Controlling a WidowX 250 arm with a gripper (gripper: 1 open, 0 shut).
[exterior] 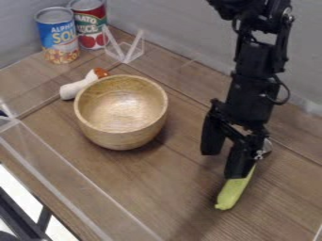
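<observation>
My black gripper (227, 158) is low over the right of the wooden table, fingers spread open, with one finger over the upper end of a long yellow-green object (232, 194). That object lies on the table, its upper part partly hidden by the gripper; whether they touch I cannot tell. To the left of the gripper sits a wooden bowl (120, 118), empty.
At the back left stand two cans, an Alpha soup can (59, 36) and a red can (92, 24). A white object with an orange end (78, 86) lies behind the bowl. The front middle of the table (138, 188) is clear.
</observation>
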